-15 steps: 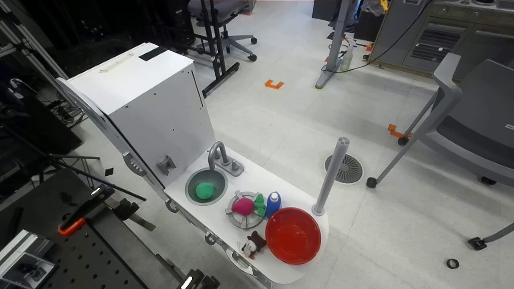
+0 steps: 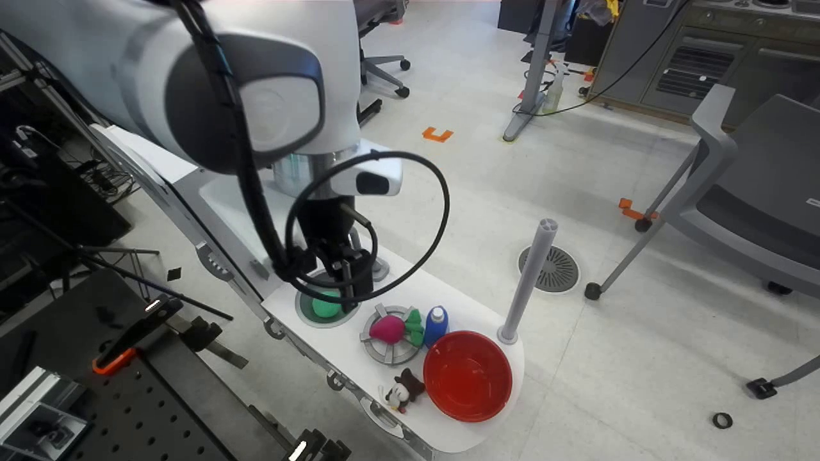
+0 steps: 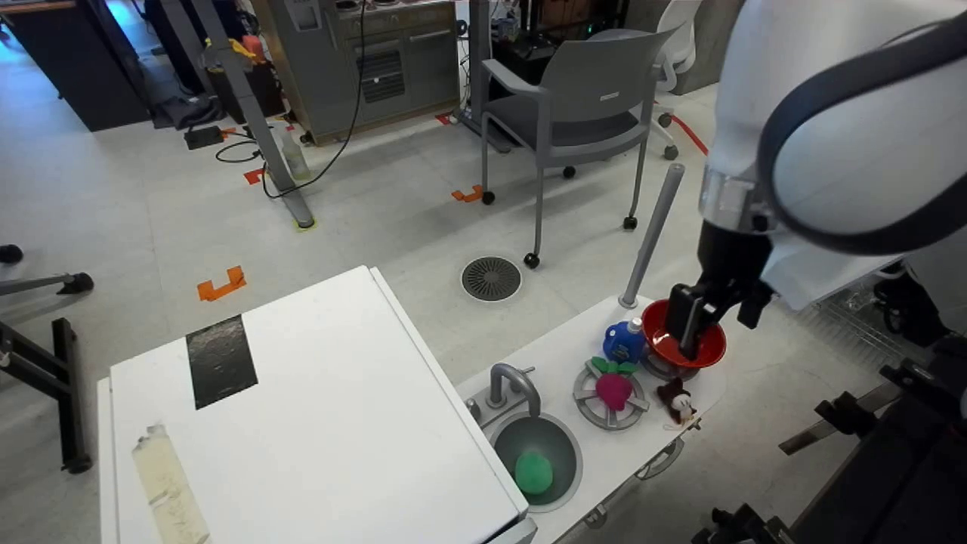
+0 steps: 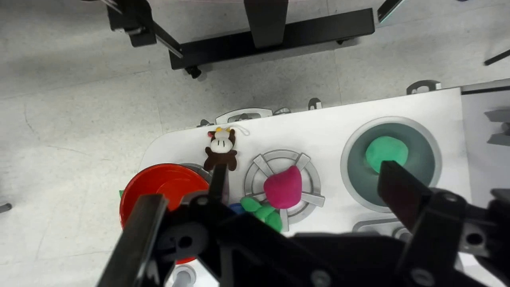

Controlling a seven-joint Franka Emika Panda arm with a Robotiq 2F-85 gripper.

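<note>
My gripper [image 3: 721, 326] hangs above the toy kitchen counter, fingers apart and empty. In the wrist view, its two dark fingers [image 4: 397, 184] stand on either side of a pink beet-shaped toy with green leaves [image 4: 283, 187], which lies well below on a grey burner. A green rounded toy [image 4: 386, 152] rests in the grey sink bowl. The red bowl [image 2: 467, 375] stands at the counter's rounded end and looks empty. Beside it lies a small brown and white cow plush [image 4: 221, 149]. A blue bottle [image 2: 436, 324] with a pale cap stands between burner and bowl.
A grey faucet [image 3: 517, 385] rises behind the sink. The tall white cabinet [image 3: 335, 435] bounds the counter on the sink side. An upright grey post [image 2: 528, 280] stands near the red bowl. Bare white counter lies between burner and sink.
In exterior view 1, my arm and gripper have come into sight at the upper left, covering the faucet and part of the sink and cabinet. The objects on the counter have not moved.
</note>
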